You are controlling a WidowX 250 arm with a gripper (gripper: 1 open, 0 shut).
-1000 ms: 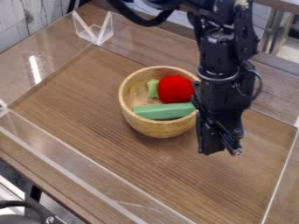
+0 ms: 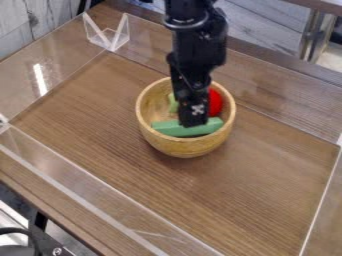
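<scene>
The dark gripper hangs over a round wooden bowl, its fingers spread open above the bowl's contents. In the bowl lie a green bar-shaped item, a red round object partly hidden by the gripper, and a small light green piece at the back, mostly hidden behind the fingers.
A wooden table fills the view, with wide bare areas left, right and in front. A clear object stands at the far upper left edge, and a dark shape sits at the lower left corner.
The gripper has moved left and up in the view, from the table right of the bowl to over the bowl.
</scene>
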